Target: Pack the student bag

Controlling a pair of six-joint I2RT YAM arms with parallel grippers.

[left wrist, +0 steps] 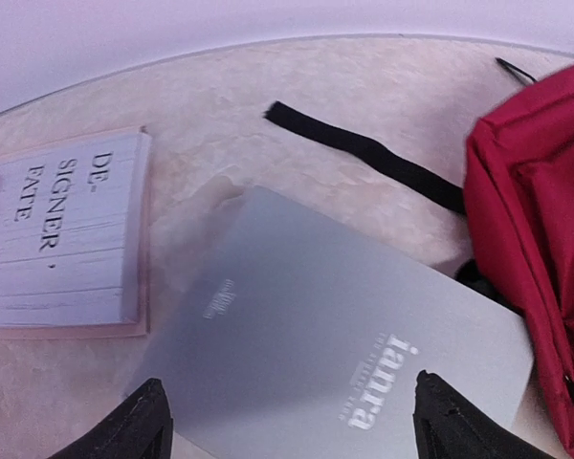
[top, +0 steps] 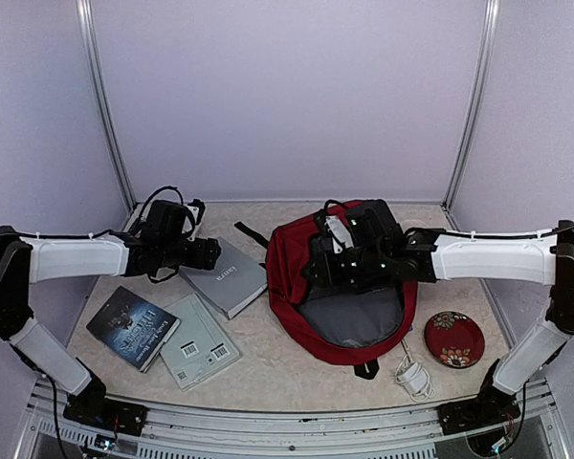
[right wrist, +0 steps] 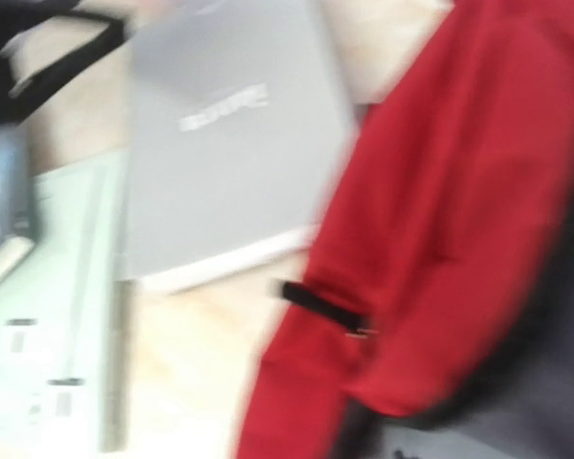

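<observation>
The red backpack lies unzipped on the table, its grey inside facing up. Above its opening hangs my right gripper; its fingers do not show in the right wrist view, and what they hold cannot be made out. Over the grey book my left gripper is open, fingers wide apart and empty. That book lies flat beside the bag's left side. A dark blue book and a pale green book lie at the front left. A white book rests at the back left.
On the right are a red flowered plate and a white charger with its cable. A black strap reaches out from the bag behind the grey book. Bare table lies between the green book and the bag.
</observation>
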